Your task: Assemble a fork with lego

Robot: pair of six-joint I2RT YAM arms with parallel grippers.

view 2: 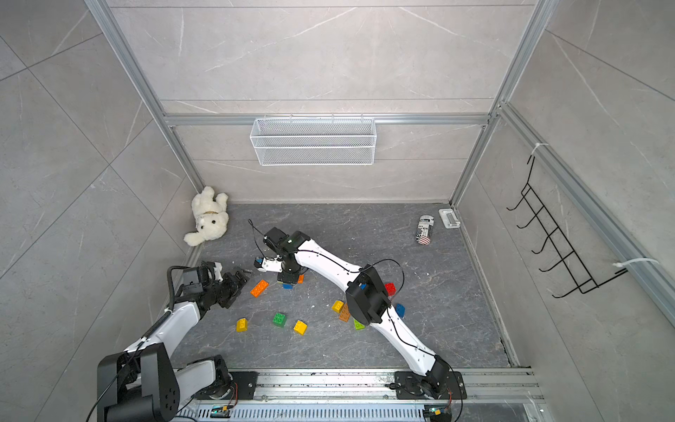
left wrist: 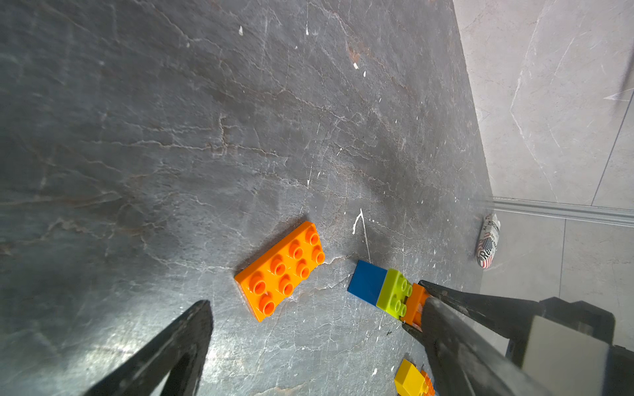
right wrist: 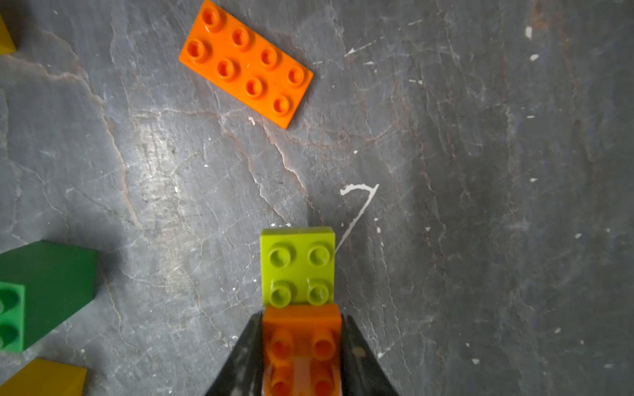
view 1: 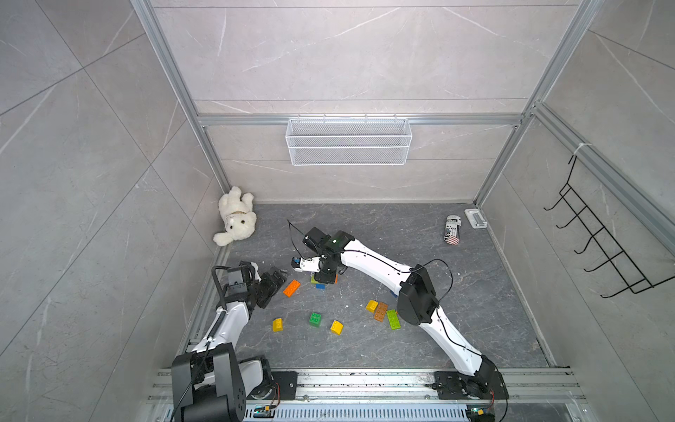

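Observation:
My right gripper is at a small assembly near the middle of the floor: an orange brick (right wrist: 301,340) between its fingers, beside a lime brick (right wrist: 297,264), with a blue piece (left wrist: 366,281) under or beside them. Whether the fingers press on the orange brick is unclear. My left gripper hangs open at the left, nothing between its fingers. An orange 2x4 plate (left wrist: 280,269) lies between the grippers, apart from both.
Loose bricks lie in front: green (view 1: 315,319), yellow (view 1: 336,327), brown (view 1: 380,311) and several others. A white bear (view 1: 237,218) sits back left, a can (view 1: 452,230) back right. The back middle floor is clear.

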